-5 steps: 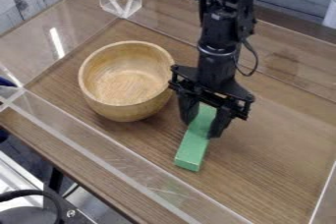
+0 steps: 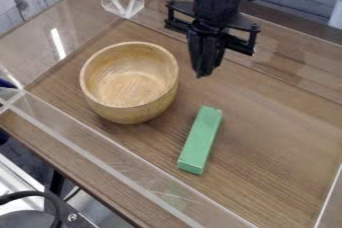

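Observation:
A green rectangular bar (image 2: 201, 140) lies on the wooden table (image 2: 274, 152), right of and below a round tan wooden bowl (image 2: 120, 81). The black gripper (image 2: 203, 62) hangs above and beyond the bar, to the right of the bowl's upper part, clear of the bar. Its fingers look close together, with nothing visible between them.
A small clear plastic container (image 2: 122, 0) sits at the upper left. The right side and front right of the table are bare. Dark robot parts and cables show at the bottom left corner, beyond the table's edge.
The arm has moved up and back, away from the green bar, which is now uncovered and lies in about the same place.

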